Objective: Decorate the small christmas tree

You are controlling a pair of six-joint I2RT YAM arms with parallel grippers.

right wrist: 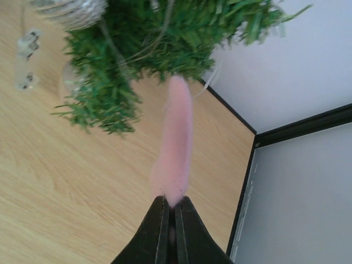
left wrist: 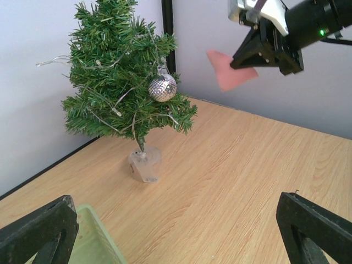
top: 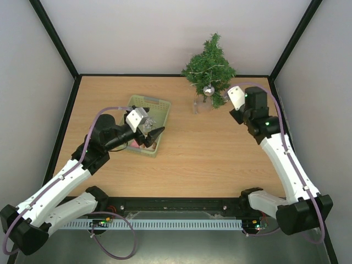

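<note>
The small tree (top: 209,66) stands in a clear base (left wrist: 144,165) at the back right, with a silver ball (left wrist: 162,87) and wire lights on it. My right gripper is shut on a pink, soft, flat ornament (right wrist: 175,143), held up beside the tree's lower right branches. My left gripper (top: 152,125) is open above the basket, nothing between its fingers; in the left wrist view its fingertips frame the table below the tree.
A pale green basket (top: 165,103) on the left holds more ornaments, partly hidden by my left arm. The middle and front right of the table are clear. Walls close the back and sides.
</note>
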